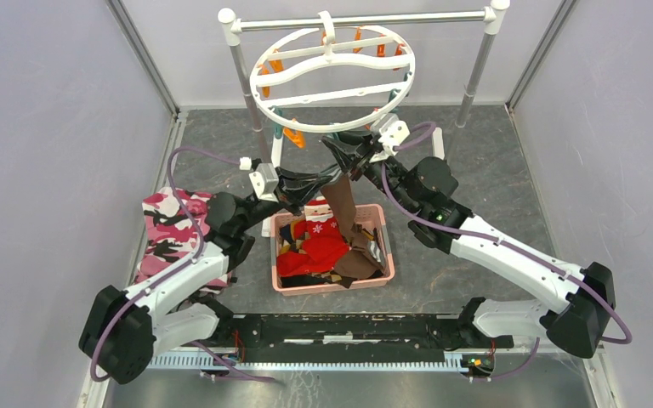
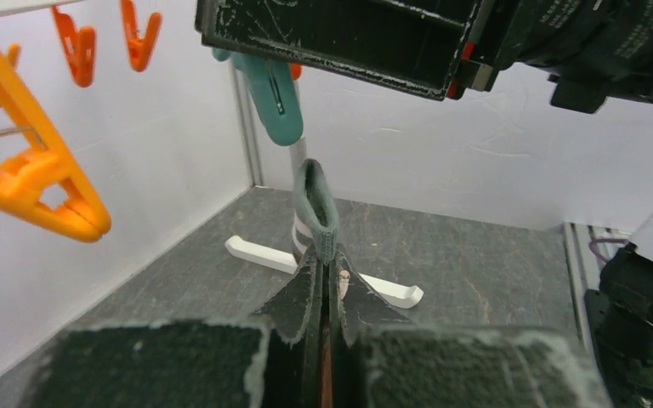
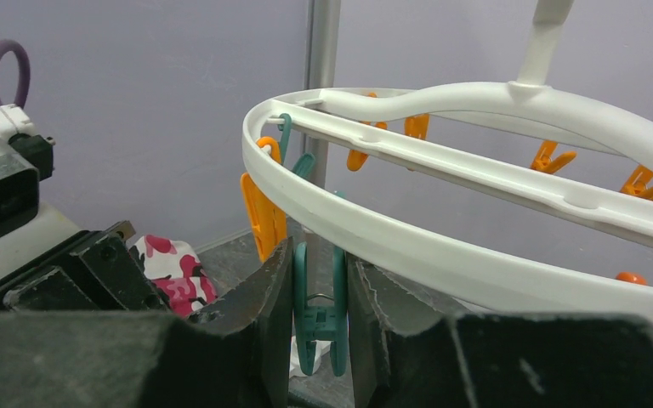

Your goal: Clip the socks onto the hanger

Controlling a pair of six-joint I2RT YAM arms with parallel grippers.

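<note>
The white round hanger (image 1: 331,121) hangs from the rail with orange and teal clips. My right gripper is shut on a teal clip under the hanger's front rim; this clip (image 2: 279,102) also shows in the left wrist view. My left gripper is shut on a brown sock (image 1: 340,200), whose grey-green edge (image 2: 319,212) stands up from the fingertips just below that clip. The sock hangs down toward the pink basket (image 1: 332,289).
The basket holds red, brown and dark socks. A pink camouflage cloth (image 1: 170,221) lies at the left. Orange clips (image 2: 42,161) hang near my left gripper. Rail posts (image 1: 476,76) stand either side; the floor at the right is clear.
</note>
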